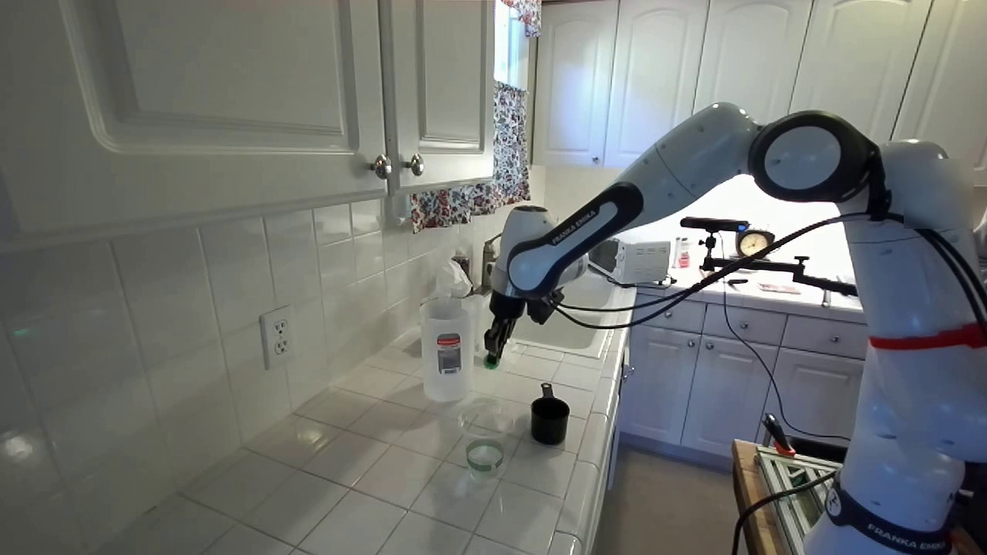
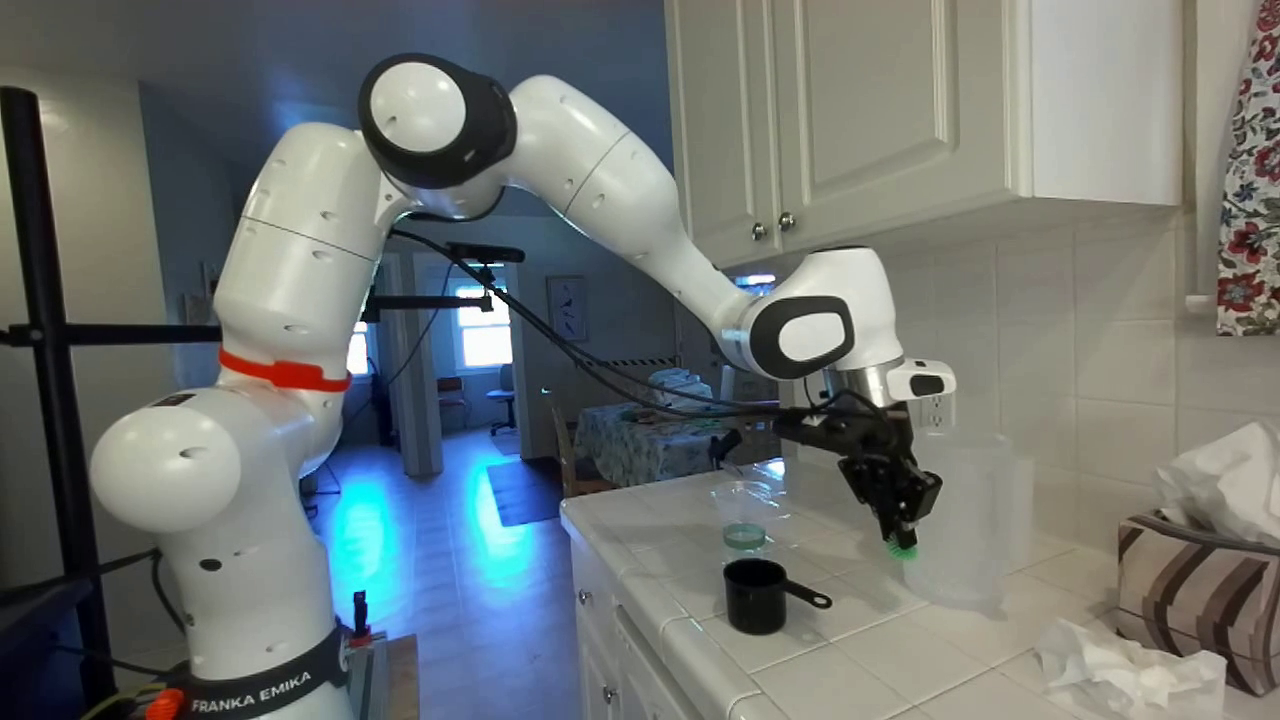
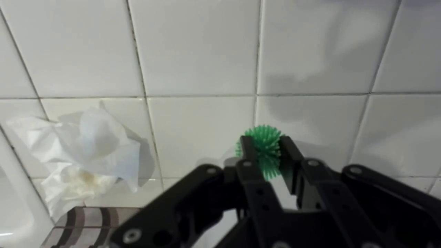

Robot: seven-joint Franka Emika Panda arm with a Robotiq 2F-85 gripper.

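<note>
A small green spiky ball (image 3: 266, 142) sits between the black fingertips in the wrist view, and my gripper is shut on it. In exterior view 1 the gripper (image 1: 493, 351) hangs above the tiled counter, just right of a tall translucent pitcher (image 1: 446, 356). Exterior view 2 shows the green ball (image 2: 902, 551) at the tips of the gripper (image 2: 906, 534), with the pitcher (image 2: 960, 516) close by. Nearer the counter's front edge stand a black measuring cup (image 1: 550, 421) and a clear cup with a green band (image 1: 483, 453), which looks empty.
Crumpled tissue (image 3: 86, 144) lies by a striped tissue box (image 2: 1200, 600) near the sink (image 3: 12, 202). A wall with an outlet (image 1: 277, 337) and overhead cabinets (image 1: 435, 83) bound the counter. Open tile (image 1: 370, 472) spreads along the near left.
</note>
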